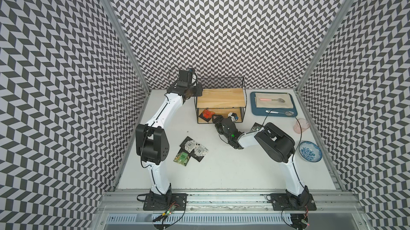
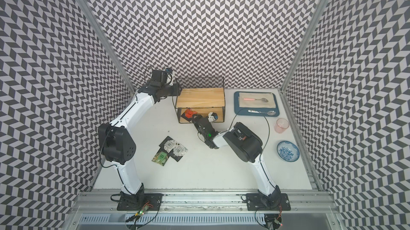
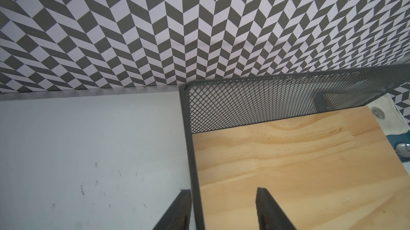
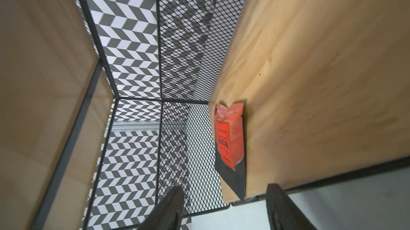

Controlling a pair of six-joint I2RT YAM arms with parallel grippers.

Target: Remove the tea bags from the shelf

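Observation:
A black-framed shelf with wooden boards (image 1: 221, 96) stands at the back. On its lower board lie an orange tea bag (image 1: 207, 113) at the left and a white-and-blue tea bag (image 1: 232, 116) at the right. In the right wrist view, the orange tea bag (image 4: 230, 140) lies ahead of my right gripper, whose fingers are apart and empty. My left gripper is open at the shelf's left side; in its view the frame's upright (image 3: 191, 157) shows between the fingertips, but whether they touch it I cannot tell.
Several tea bags (image 1: 182, 158) lie left of the table's middle; another (image 1: 256, 126) is partly behind the right arm. A blue tray (image 1: 255, 111) with spoons, a pink cup (image 1: 301, 125) and a blue-patterned bowl (image 1: 310, 151) stand at the right. The front middle is clear.

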